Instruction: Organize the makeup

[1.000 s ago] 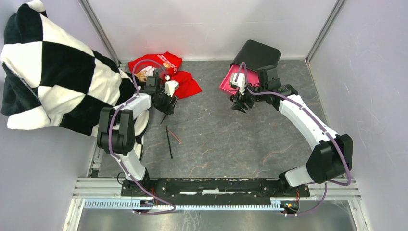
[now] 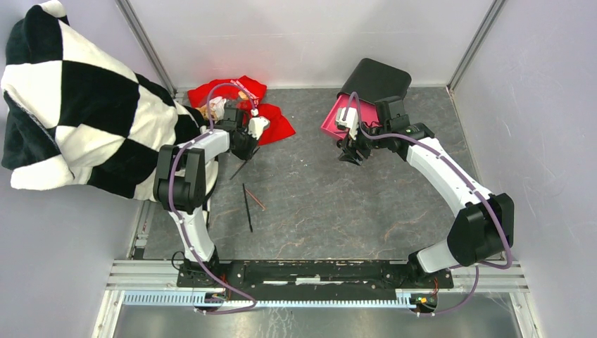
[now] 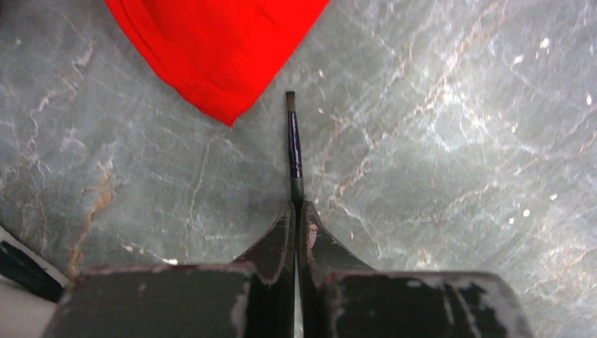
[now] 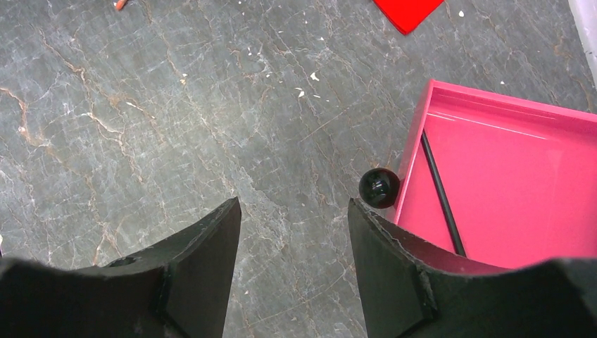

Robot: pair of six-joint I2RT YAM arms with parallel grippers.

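My left gripper is shut on a thin dark makeup brush (image 3: pixel 295 151), whose tip points toward the red cloth (image 3: pixel 225 49). In the top view, a black brush (image 2: pixel 247 208) and a reddish pencil-like item (image 2: pixel 256 201) lie on the grey floor. My right gripper is open, empty, above the floor beside the pink box (image 4: pixel 510 183). A dark stick (image 4: pixel 440 190) lies inside the box along its near wall, and a black ball-shaped item (image 4: pixel 379 188) is just outside it.
A black-and-white checked blanket (image 2: pixel 98 105) fills the left side. A black lid or case (image 2: pixel 373 77) stands behind the pink box. The middle of the grey floor is mostly clear.
My left arm has shifted slightly, and the brush in its gripper has moved a little toward the back. The right arm looks unchanged.
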